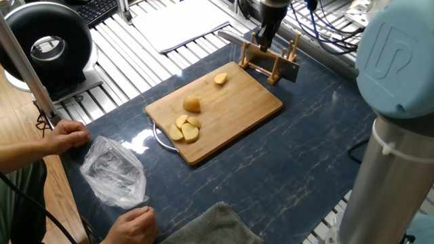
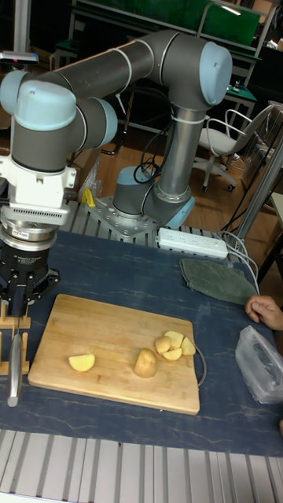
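A knife (image 1: 286, 68) with a wide metal blade rests in a small wooden rack (image 1: 274, 76) beyond the cutting board. Its silver handle (image 2: 15, 373) points toward the near side in the other view. Right over the knife and rack hangs my black gripper (image 1: 264, 46), fingers downward; whether its fingers are apart or touch the knife cannot be made out. On the wooden cutting board (image 1: 234, 122) lie a potato half (image 1: 192, 104), a lone potato piece (image 1: 221, 78) toward the rack, and a cluster of cut potato pieces (image 1: 190, 131) near the board's metal handle.
A person's hands (image 1: 68, 135) rest at the table edge around a clear plastic bag (image 1: 115, 173). A grey-green cloth (image 1: 213, 227) lies at the near edge. Behind it in the other view sits a white power strip (image 2: 192, 243). The dark tabletop right of the board is bare.
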